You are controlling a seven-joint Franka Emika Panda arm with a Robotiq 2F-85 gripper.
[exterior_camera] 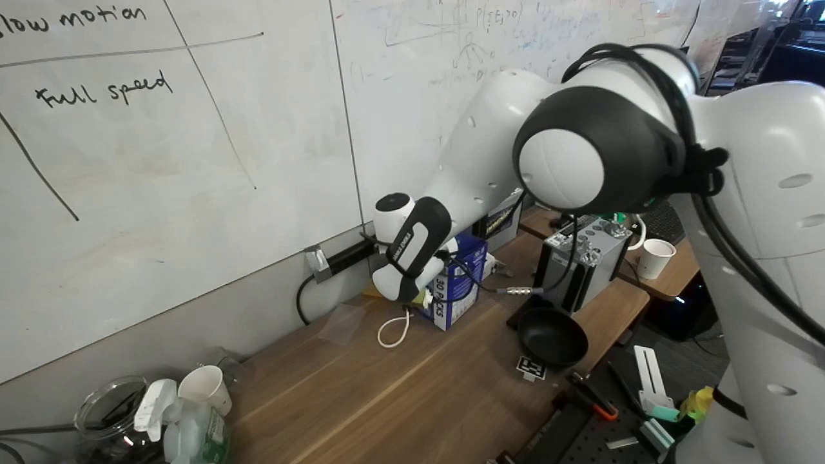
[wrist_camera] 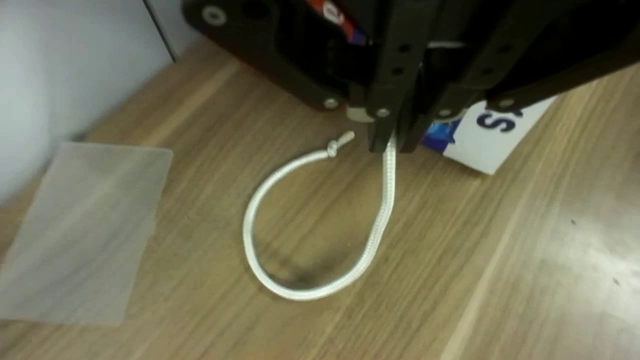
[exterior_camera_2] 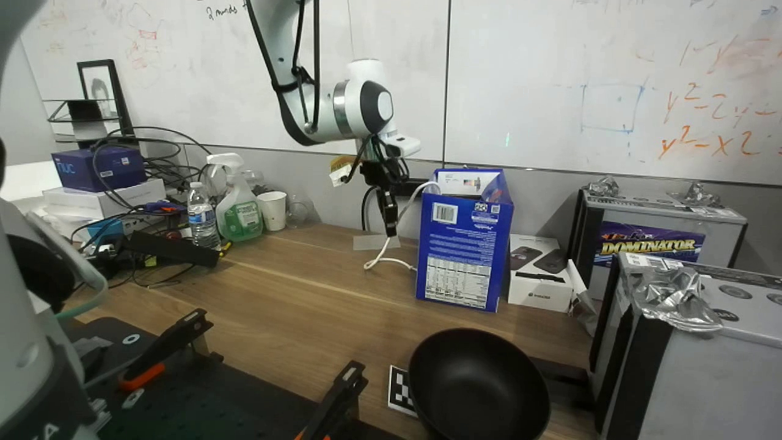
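Note:
A white rope [wrist_camera: 379,225] runs down from between the fingertips of my gripper, which is shut on it. In the wrist view it curves in an open loop over the table to a knotted end, close to the left of the fingers. From the second exterior view, my gripper [exterior_camera_2: 390,228] hangs above the table near the wall, left of a blue box [exterior_camera_2: 459,249]. White rope [exterior_camera_2: 381,256] shows below it on the wood and beside the box's upper edge. The first exterior view shows the rope loop [exterior_camera: 394,340] under the wrist; the fingers are hidden there.
A clear plastic sheet [wrist_camera: 84,234] lies left of the rope. A black pan [exterior_camera_2: 476,385] stands on the table's near right, with grey metal-topped units [exterior_camera_2: 696,352] beyond it. A spray bottle [exterior_camera_2: 238,205] and paper cup [exterior_camera_2: 272,210] stand left. The middle wood is clear.

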